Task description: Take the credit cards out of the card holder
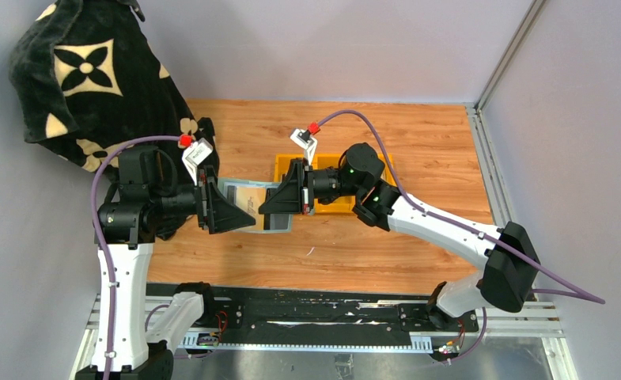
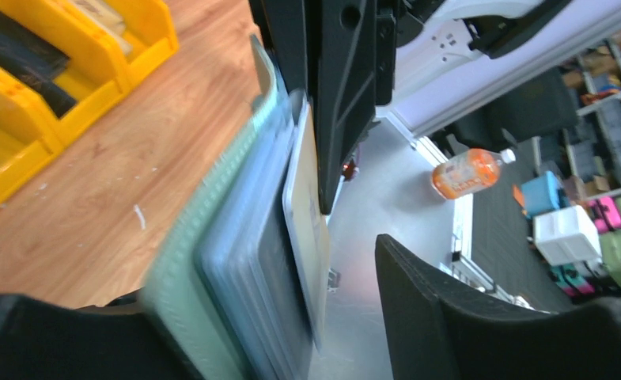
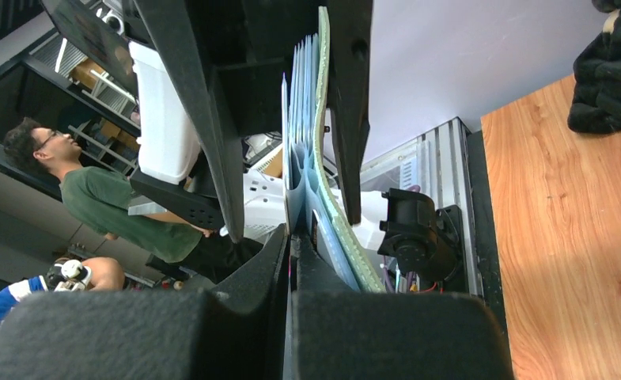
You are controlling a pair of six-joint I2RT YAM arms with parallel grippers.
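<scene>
The card holder (image 1: 278, 222), pale blue-green with thin clear leaves (image 3: 303, 103), is up in the air between my two grippers. A tan card (image 1: 249, 202) shows on its face in the top view. My left gripper is open around the holder, with a clear gap on one side. My right gripper is shut, its tips at the leaves from the opposite side. In the left wrist view one of its fingers (image 2: 346, 87) crosses the tan card's face. Whether a thin leaf or card is caught between those fingertips is hidden.
A yellow compartment tray (image 1: 336, 207), with dark and white items in it, sits on the wooden table (image 1: 418, 245) behind my right arm. Black patterned cloth (image 1: 93, 79) covers the back left. Bare wood lies in front and to the right.
</scene>
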